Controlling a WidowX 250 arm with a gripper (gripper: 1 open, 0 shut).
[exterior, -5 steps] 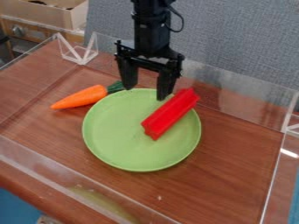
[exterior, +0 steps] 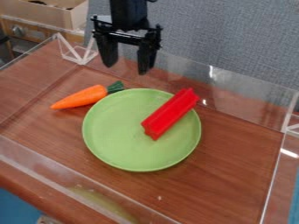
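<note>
A green plate (exterior: pixel 122 140) lies on the wooden surface near the centre. A long red block (exterior: pixel 170 113) rests across the plate's right part, slanting toward the upper right. An orange toy carrot (exterior: pixel 82 97) with a green top lies just left and above the plate. My black gripper (exterior: pixel 128 57) hangs at the top, above the far side of the plate and apart from all objects, open with nothing between its fingers.
Clear low walls (exterior: pixel 239 100) edge the wooden area, with white brackets at the corners. A cardboard box (exterior: pixel 35 10) stands at the back left. The right and front-right wood is free.
My gripper has risen and moved back and to the left, away from the red block. The objects on the surface have stayed put.
</note>
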